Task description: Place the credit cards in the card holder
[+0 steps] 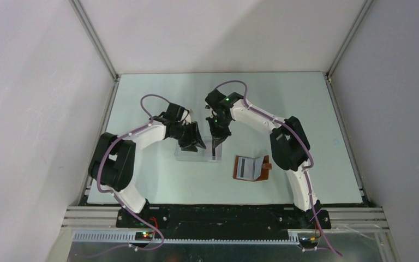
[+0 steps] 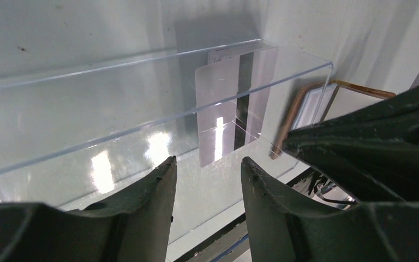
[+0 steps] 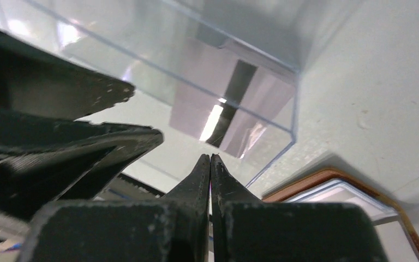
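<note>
A clear acrylic box (image 2: pixel 114 128) sits mid-table, holding pale cards with a dark stripe (image 2: pixel 213 136) lying flat at its right end. My left gripper stands open just above the box, nothing between its fingers. My right gripper is shut, nothing showing between its fingers, over the box's right end, close to the left gripper. The brown card holder (image 1: pixel 264 172) lies open to the right of the box, with a grey striped panel inside.
The white table (image 1: pixel 142 180) is clear along its front and far side. Walls (image 1: pixel 393 131) enclose the sides and back.
</note>
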